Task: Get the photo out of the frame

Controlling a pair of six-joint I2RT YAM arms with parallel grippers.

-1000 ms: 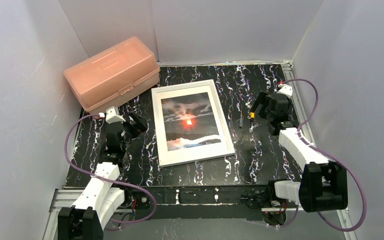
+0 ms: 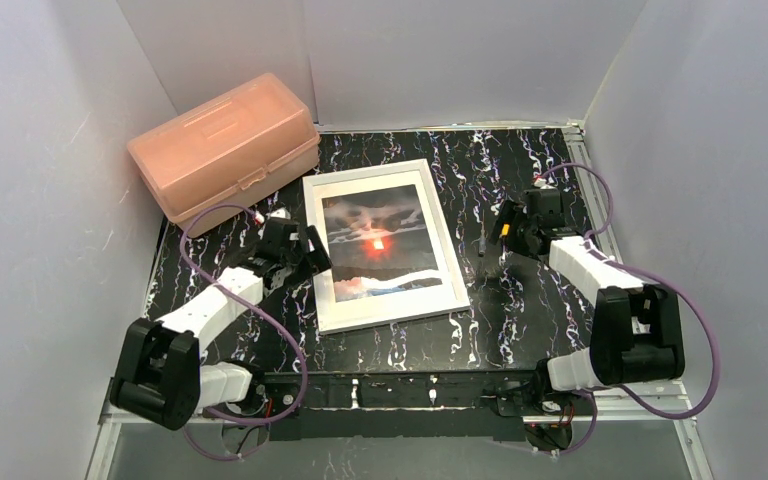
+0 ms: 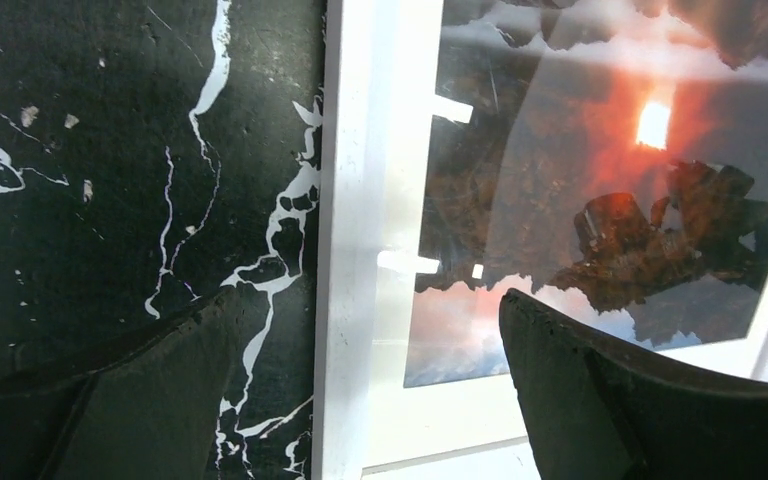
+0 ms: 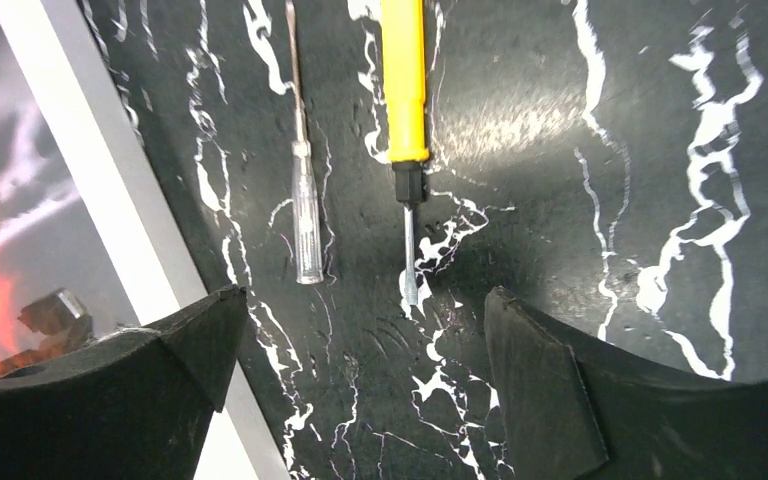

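Observation:
A white picture frame (image 2: pixel 315 300) with a sunset photo (image 2: pixel 380 260) lies flat at the table's middle. My left gripper (image 2: pixel 316 250) hangs open over the frame's left edge; in the left wrist view the white rail (image 3: pixel 350 240) runs between its fingers. On the right side my right gripper (image 2: pixel 502 222) is open above two screwdrivers: a yellow-handled one (image 4: pixel 404 90) and a slim clear-handled one (image 4: pixel 307 220), both seen between and beyond its fingertips in the right wrist view, with nothing gripped.
A closed salmon plastic box (image 2: pixel 220 145) fills the back left. Bare black marble table (image 2: pixel 480 160) shows behind and around the frame. Grey walls bound the left, back and right sides.
The left arm has swung right, bringing its gripper from beside the frame to over its left edge. The right gripper has moved slightly left over the screwdrivers.

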